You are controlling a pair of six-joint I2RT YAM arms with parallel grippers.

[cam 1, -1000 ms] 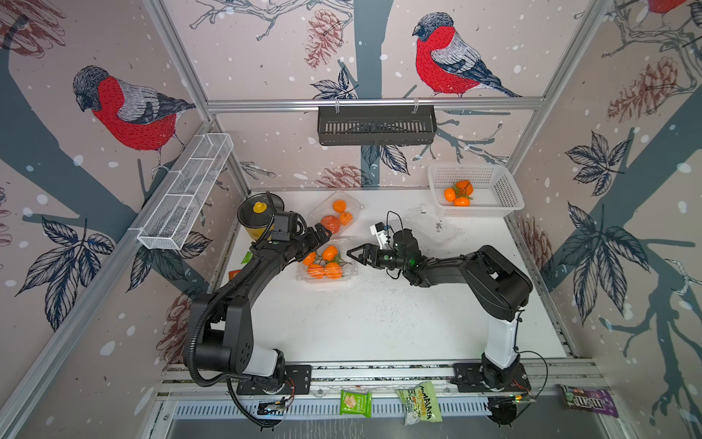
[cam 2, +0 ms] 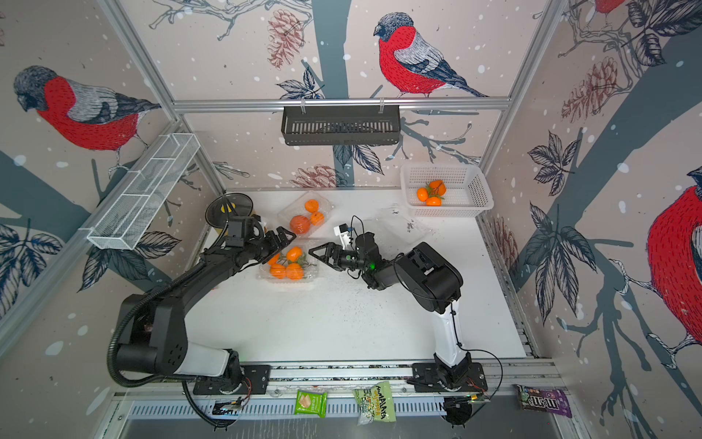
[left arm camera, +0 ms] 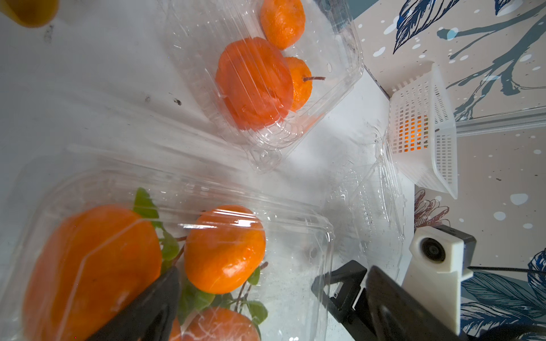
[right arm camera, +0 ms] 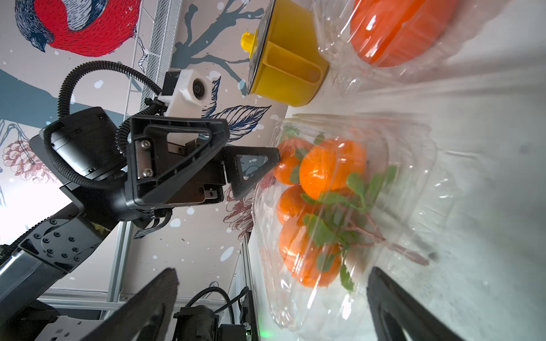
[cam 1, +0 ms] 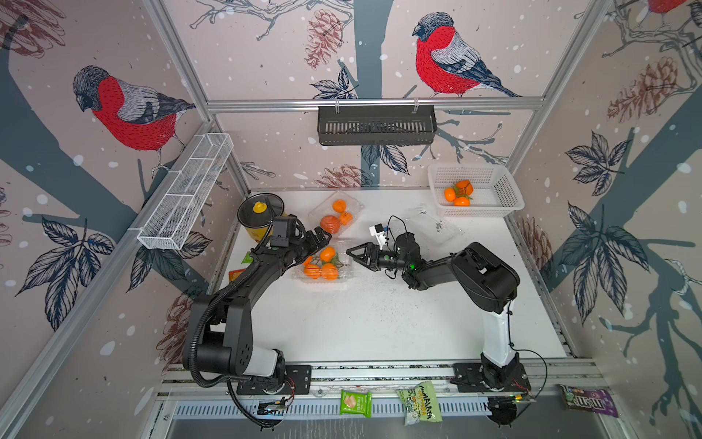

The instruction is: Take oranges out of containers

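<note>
A clear plastic container [right arm camera: 398, 147] with several oranges [right arm camera: 332, 164] and green leaves stands on the table between my two arms. Behind it, a second clear container [left arm camera: 193, 62] holds a large orange fruit [left arm camera: 256, 82] and two smaller oranges [left arm camera: 282, 21]. My left gripper [cam 1: 322, 238] is open over the left back side of the nearer container, nothing held. Just off that container's right side, my right gripper [cam 1: 358, 256] is open and empty. Whether either gripper touches the plastic cannot be told.
At the back right stands a white basket [cam 1: 504, 191] with several oranges inside. Clear plastic [cam 1: 431, 223] lies in front of it. A yellow canister [right arm camera: 293, 54] is at the back left. The front of the table [cam 1: 365, 322] is free.
My right arm's elbow has moved a little left; the left arm has barely moved.
</note>
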